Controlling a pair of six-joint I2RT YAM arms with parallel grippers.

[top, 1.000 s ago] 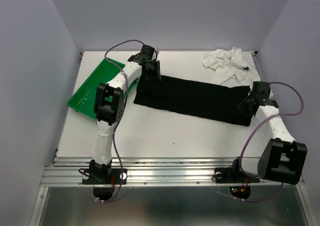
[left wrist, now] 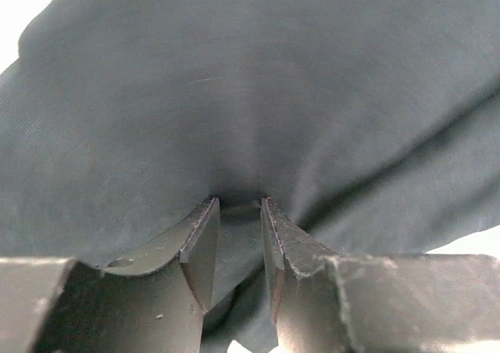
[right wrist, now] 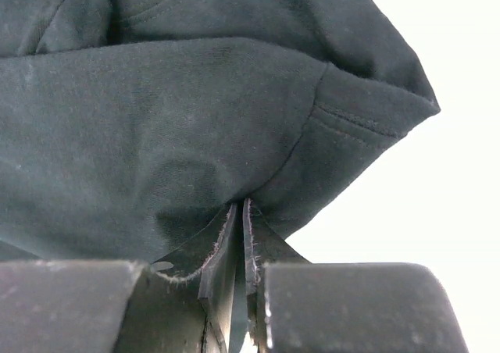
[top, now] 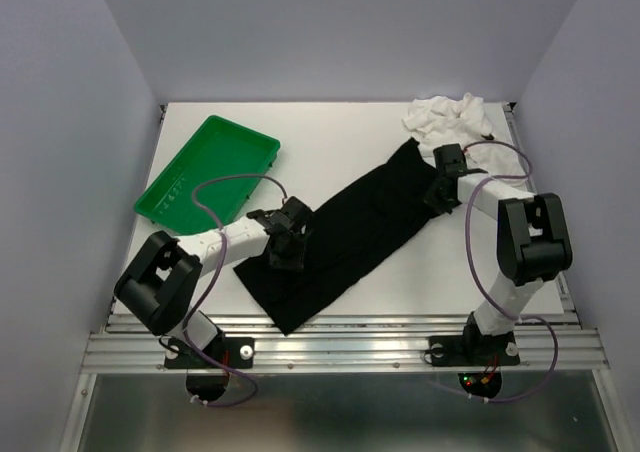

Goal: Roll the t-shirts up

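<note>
The black t-shirt (top: 355,222), folded into a long band, slants from the back right toward the front left in the top view. Over its left part is my left gripper (top: 288,264); in the left wrist view its fingers (left wrist: 201,240) stand a little apart, with creased cloth (left wrist: 312,80) just past the tips. At the other end my right gripper (top: 440,208) is shut on the shirt. Between its closed fingertips in the right wrist view, the cloth (right wrist: 195,126) gathers near a hem corner.
A green tray (top: 160,212), empty, sits at the back left, close to the left arm. Crumpled white cloth (top: 455,122) lies at the back right. The shirt's front-left end reaches the table's front rail (top: 400,324). Bare table shows at front right.
The shirt has swung from nearly level to a steep slant. Its left end came toward the front with my left gripper; the right gripper shifted left and slightly back with the other end.
</note>
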